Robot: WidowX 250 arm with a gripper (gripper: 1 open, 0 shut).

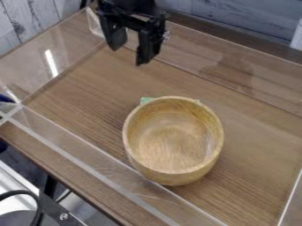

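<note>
My black gripper (129, 46) hangs over the back left of the wooden table, its fingers apart and open, with nothing seen between them. A round light wooden bowl (171, 139) sits empty in the middle front of the table. Behind the bowl, a small green object (147, 101) lies mostly hidden by its rim.
Clear plastic walls (71, 150) edge the table at the left, front and right. Cables (30, 199) lie outside at the lower left. The wooden surface (236, 88) around the bowl is mostly clear.
</note>
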